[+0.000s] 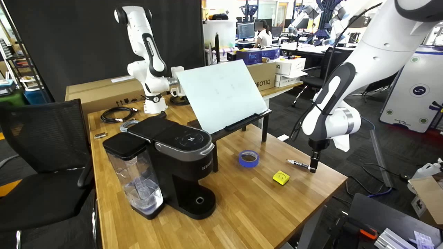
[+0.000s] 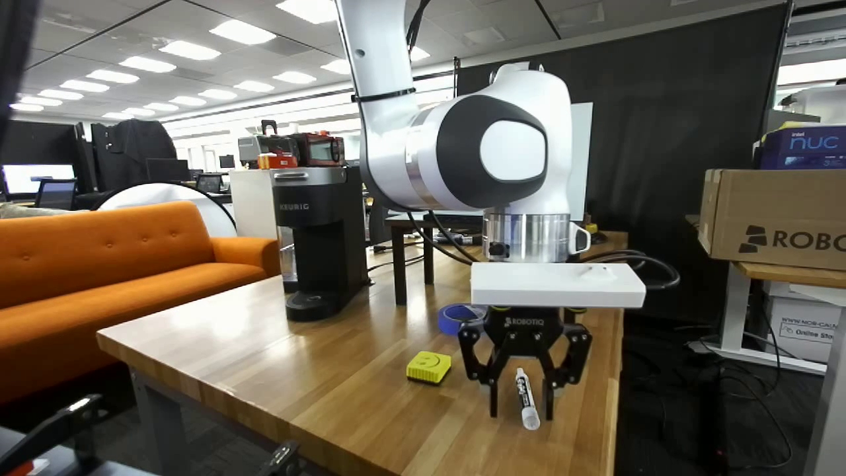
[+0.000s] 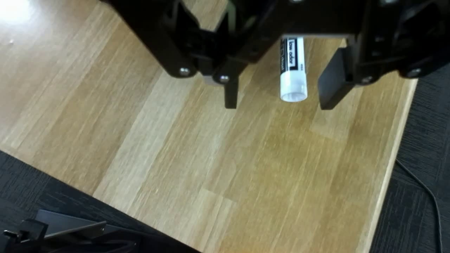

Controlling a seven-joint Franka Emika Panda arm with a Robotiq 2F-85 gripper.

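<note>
A white marker with a black label lies on the wooden table, close to its right-hand edge in the wrist view. My gripper points down around one end of it. The fingers stand part open, one finger on each side, and gaps show between both fingers and the marker. In exterior view 2 the gripper has its fingertips low near the tabletop, with the marker between them. From exterior view 1, the near finger hides one end of the marker.
A yellow block and a roll of blue tape lie to the left of the gripper. Farther off stand a black coffee maker and a whiteboard on a stand. The table's front corner is bare.
</note>
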